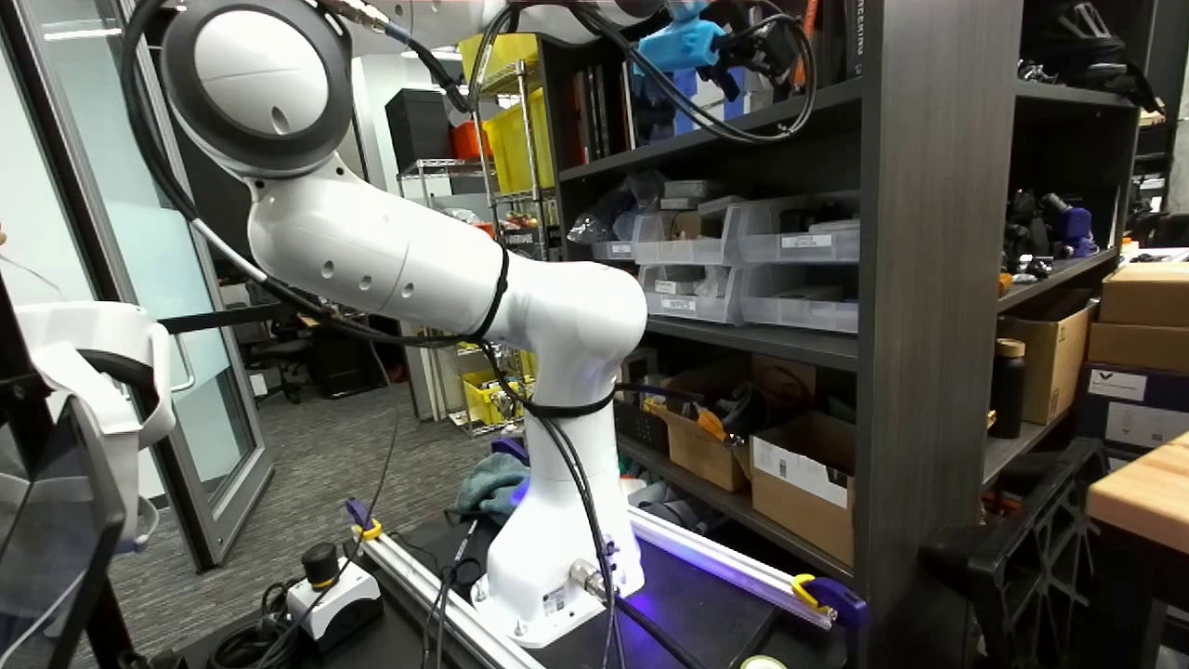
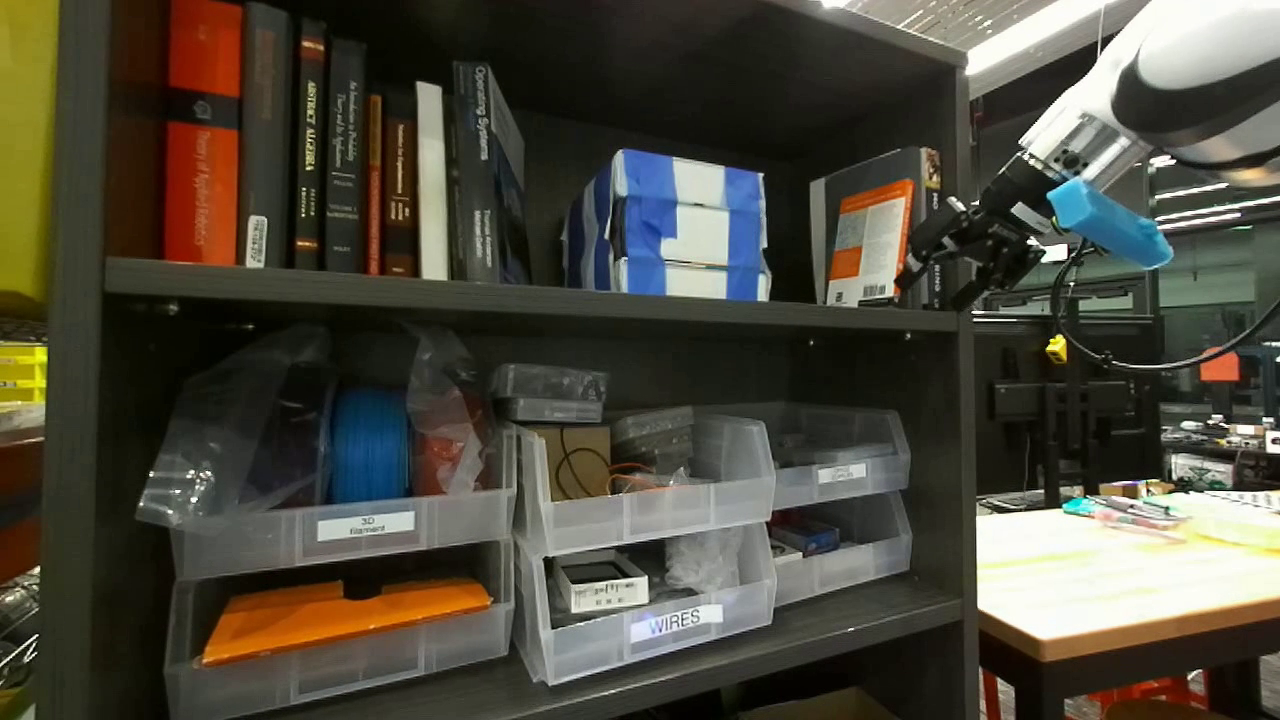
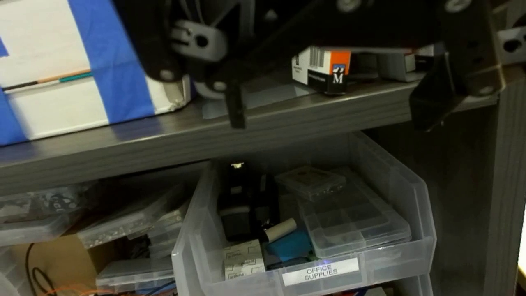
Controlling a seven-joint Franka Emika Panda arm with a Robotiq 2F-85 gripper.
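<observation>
My gripper stands open in the wrist view, its two dark fingers wide apart and nothing held between them. Beyond and between them, the orange, white and black corner of a book [image 3: 327, 69] rests at the upper shelf's edge. In exterior view 2 the gripper [image 2: 942, 278] is in front of the shelf's right end, overlapping the leaning books with the orange back cover [image 2: 870, 234]. Whether it touches them cannot be told. Exterior view 1 has the gripper [image 1: 764, 56] at the top, partly covered by cables.
Blue-and-white boxes [image 2: 690, 228] stand left of the leaning books, with a row of upright books [image 2: 348, 156] farther left. Below the upper shelf board [image 3: 305, 111] sits a clear office supplies bin [image 3: 394, 264]. The shelf's side panel [image 2: 963, 480] bounds the right.
</observation>
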